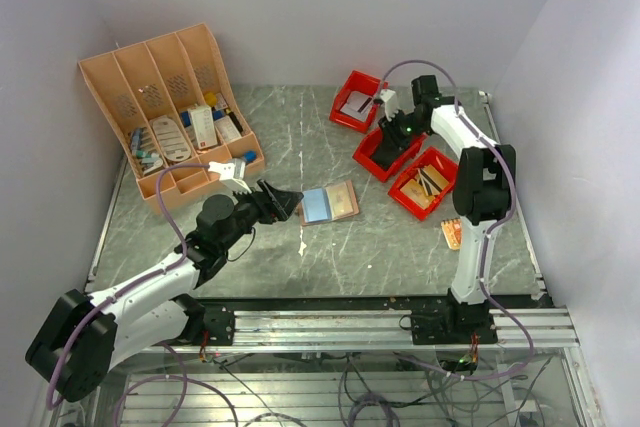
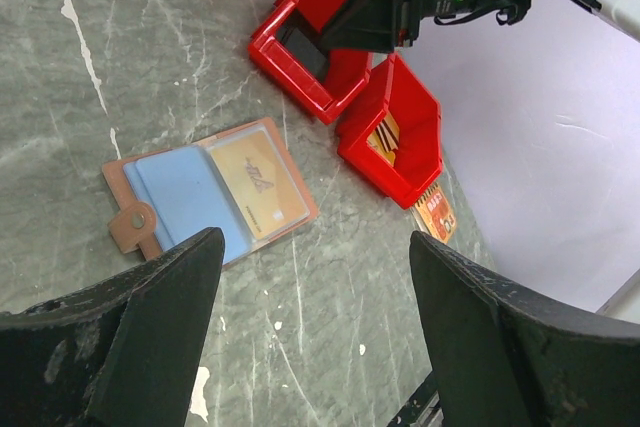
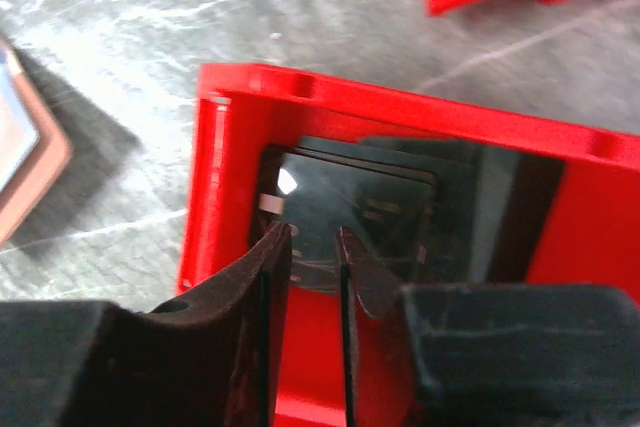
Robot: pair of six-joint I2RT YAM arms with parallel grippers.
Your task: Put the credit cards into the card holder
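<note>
An open card holder (image 1: 328,202) lies mid-table, with blue and cream pockets (image 2: 185,197). Three red trays hold cards; in the middle one (image 3: 229,177) are dark cards (image 3: 350,207). My right gripper is over that tray, its fingertips slightly apart above the cards with nothing clearly between them. My left gripper (image 1: 285,202) stands open beside the holder; in the left wrist view its fingers frame empty table.
A tan compartment box (image 1: 170,177) with assorted items stands at the back left. Another red tray (image 1: 336,99) is at the back, one at the right (image 1: 404,200). The front table is clear.
</note>
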